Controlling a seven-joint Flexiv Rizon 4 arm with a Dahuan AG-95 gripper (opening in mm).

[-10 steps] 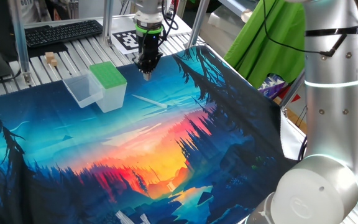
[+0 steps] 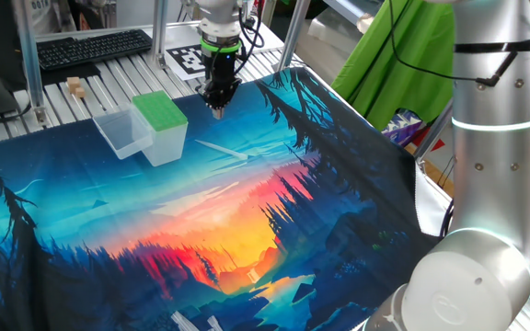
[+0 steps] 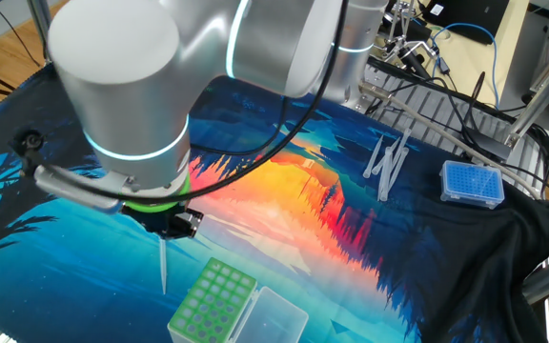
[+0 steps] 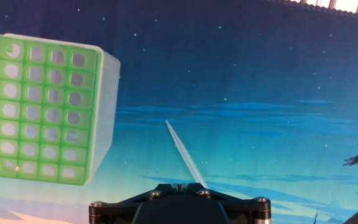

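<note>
My gripper hangs above the printed cloth, pointing down, its fingertips together and nothing visible between them. In the wrist view the gripper fills the bottom edge. A thin clear plastic piece, like a pipette or slim tube, lies on the cloth; its near end is hidden behind the fingers. The same slim tube shows below the arm in exterior view 2. Left of it in the wrist view stands a whitish box with a green gridded rack top, its lid hinged open.
Several similar clear pieces lie together on the cloth's other side, near a lidded box with a blue rack. A keyboard and small wooden blocks sit beyond the cloth. The cloth's middle is clear.
</note>
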